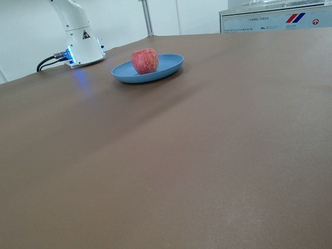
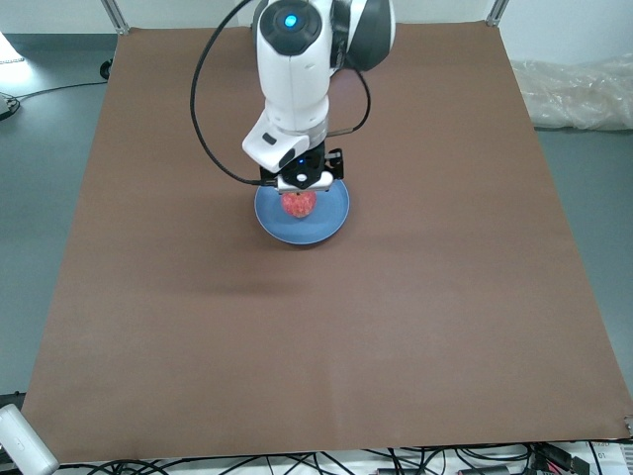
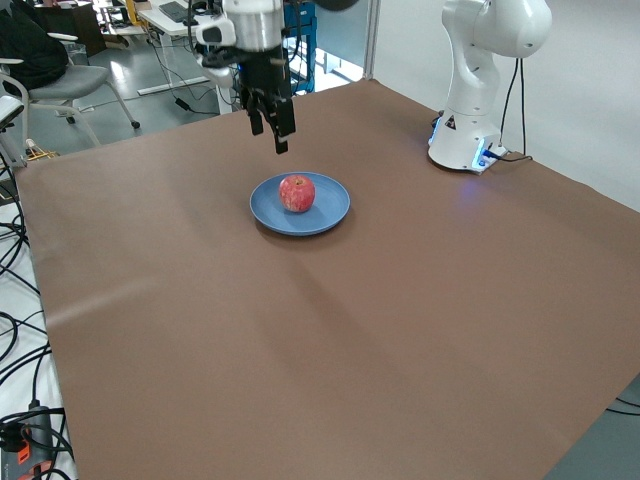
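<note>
A red apple (image 1: 144,61) rests on a blue plate (image 1: 119,72) on the brown table; the right view shows the same apple (image 3: 297,194) on the plate (image 3: 330,210). The black gripper (image 3: 269,130) hangs in the air above the plate, behind the apple as the right view sees it, apart from it, with nothing seen between its fingers. How wide the fingers stand is unclear. In the left view the gripper (image 2: 302,176) covers the space just above the apple, and its fingertips are hidden.
The brown tabletop (image 2: 326,336) is otherwise clear. The robot's own white arm (image 3: 470,120) stands at the table's edge in the right view. Cables run along the table's edges, off the top.
</note>
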